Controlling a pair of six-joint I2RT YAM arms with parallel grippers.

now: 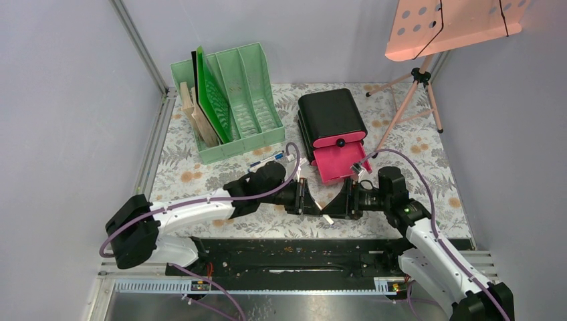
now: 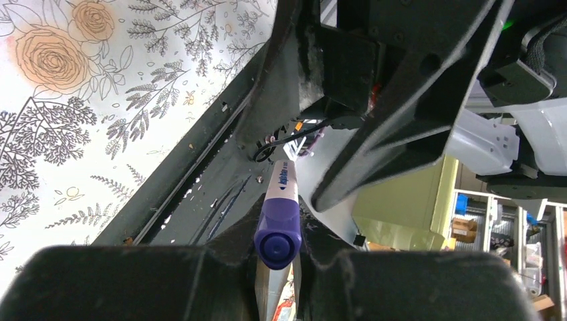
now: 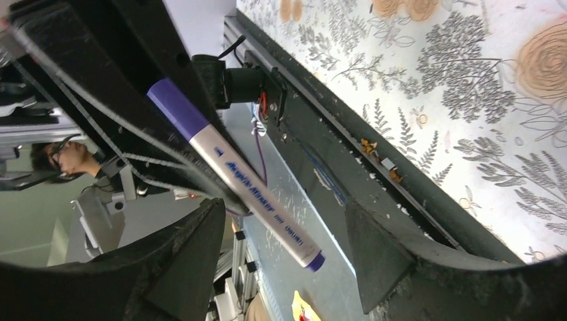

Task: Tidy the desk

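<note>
A white marker with a purple cap (image 2: 277,231) is gripped in my left gripper (image 1: 306,208), which is shut on it. In the top view its pale far end (image 1: 327,219) pokes out toward my right gripper (image 1: 342,208). The right wrist view shows the marker's printed barrel (image 3: 257,197) slanting across the gap of my open right gripper. Neither right finger (image 3: 194,247) visibly clamps it. Another marker with a blue cap (image 1: 278,156) lies on the desk behind the left wrist, partly hidden.
A black cabinet (image 1: 329,114) stands behind the grippers, its pink drawer (image 1: 333,160) pulled out. At back left, a green rack (image 1: 251,142) holds a green folder (image 1: 212,103) and books. A pink stand (image 1: 428,100) occupies the back right. The desk is bare at far right.
</note>
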